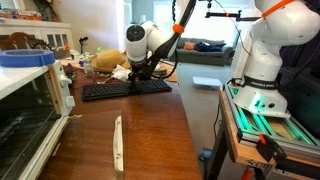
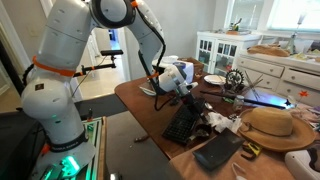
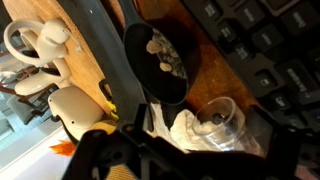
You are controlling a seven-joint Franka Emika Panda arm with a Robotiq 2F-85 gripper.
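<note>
My gripper stands open low over the table, its two dark fingers at the bottom of the wrist view. Between and below them show a clear round cup [image 3: 222, 118] and some white cloth or paper [image 3: 187, 128]; neither is gripped. A black ladle-like scoop [image 3: 152, 68] with a few brown pieces in it lies up and to the left. The black keyboard [image 3: 262, 45] fills the upper right there. In exterior view 1, the gripper [image 1: 140, 76] hangs over the far side of the keyboard [image 1: 105, 90].
A straw hat [image 2: 270, 128] and a dark flat case [image 2: 218, 149] lie near the keyboard in exterior view 2. One pale strip [image 1: 118, 143] rests on the near table. Bare wood [image 1: 160, 135] lies to its right.
</note>
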